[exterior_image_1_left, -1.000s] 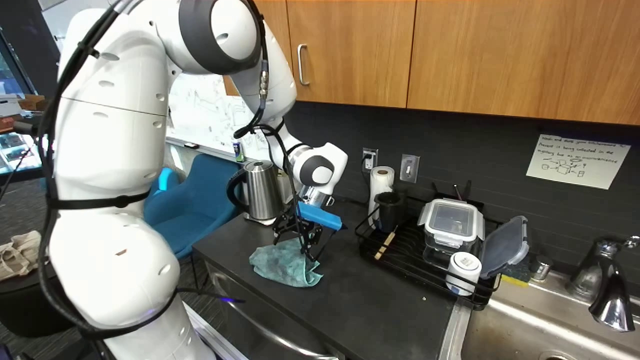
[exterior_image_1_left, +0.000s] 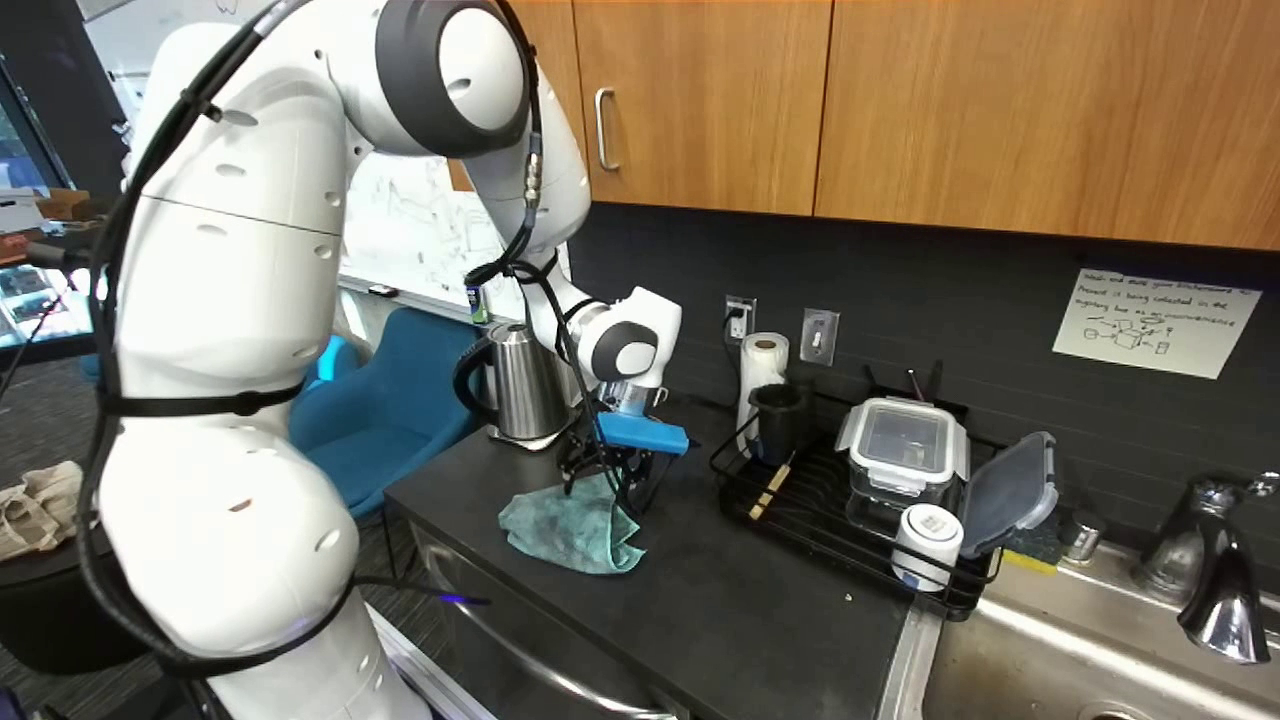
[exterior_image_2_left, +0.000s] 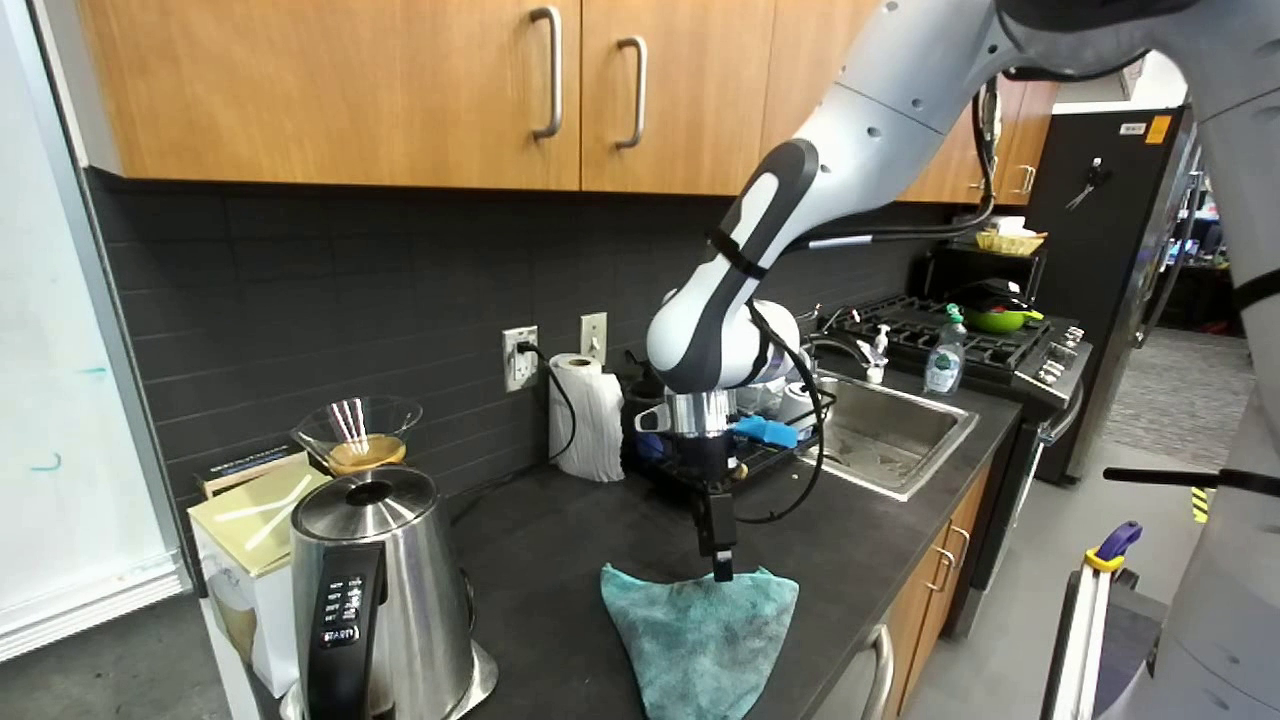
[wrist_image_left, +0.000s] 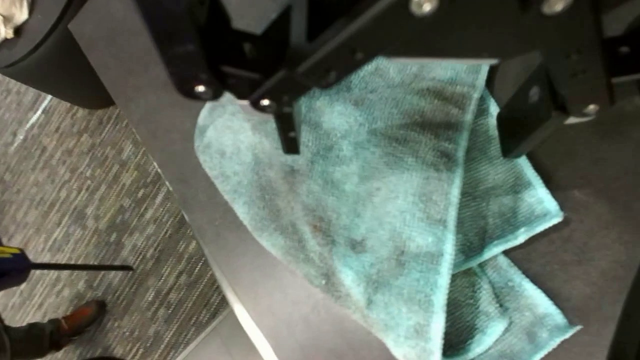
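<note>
A teal cloth (exterior_image_1_left: 569, 528) lies folded and rumpled on the dark counter, close to its front edge. Seen from the wrist, the cloth (wrist_image_left: 372, 198) spreads beneath my gripper, whose fingers stand wide apart on either side of its upper part. The left finger (wrist_image_left: 289, 129) is over the cloth, the right one (wrist_image_left: 528, 117) over its right border. No cloth is pinched between them. In exterior view 2 the gripper (exterior_image_2_left: 721, 564) points down at the far edge of the cloth (exterior_image_2_left: 708, 642); whether the tips touch it, I cannot tell.
A steel kettle (exterior_image_1_left: 529, 382) stands behind the gripper, at the counter's end. To the right, a black dish rack (exterior_image_1_left: 828, 528) holds containers and a white jar (exterior_image_1_left: 927, 542), with the sink (exterior_image_1_left: 1020, 654) beyond. Bare counter (exterior_image_1_left: 744, 588) lies between cloth and sink.
The gripper has turned from a tilted pose to a more upright one in exterior view 1. The cloth looks unmoved.
</note>
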